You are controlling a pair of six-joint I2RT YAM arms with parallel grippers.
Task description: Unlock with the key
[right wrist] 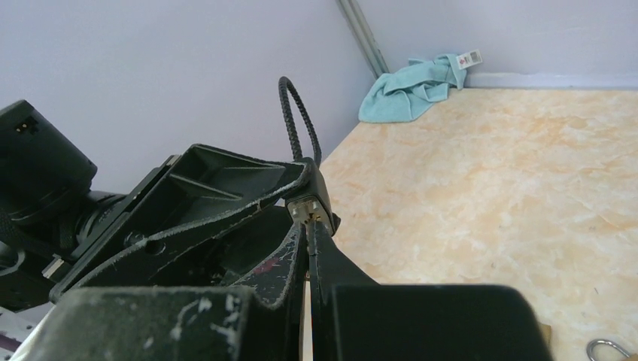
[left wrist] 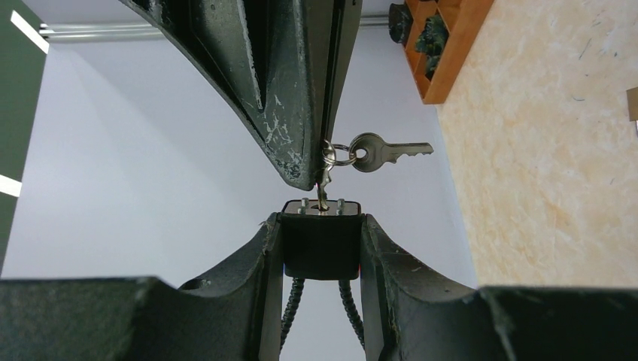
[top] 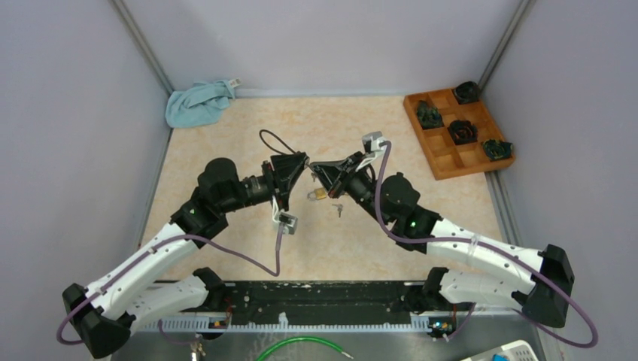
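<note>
A black padlock (left wrist: 322,252) with a braided cable shackle (right wrist: 299,120) is held above the table by my left gripper (top: 302,162), whose fingers (left wrist: 271,244) press on both its sides. Opposite it, my right gripper (top: 314,168) is shut on a silver key (left wrist: 323,192). The key's tip meets the keyhole face of the lock; how deep it sits cannot be told. A second key (left wrist: 380,151) dangles from the same ring, outside the right fingers. Both cable legs run down behind the lock in the left wrist view.
Below the grippers, a brass padlock (top: 319,193) and another key (top: 338,210) lie on the table. A wooden compartment tray (top: 445,171) stands at the back right, and a blue cloth (top: 197,107) at the back left. The front of the table is clear.
</note>
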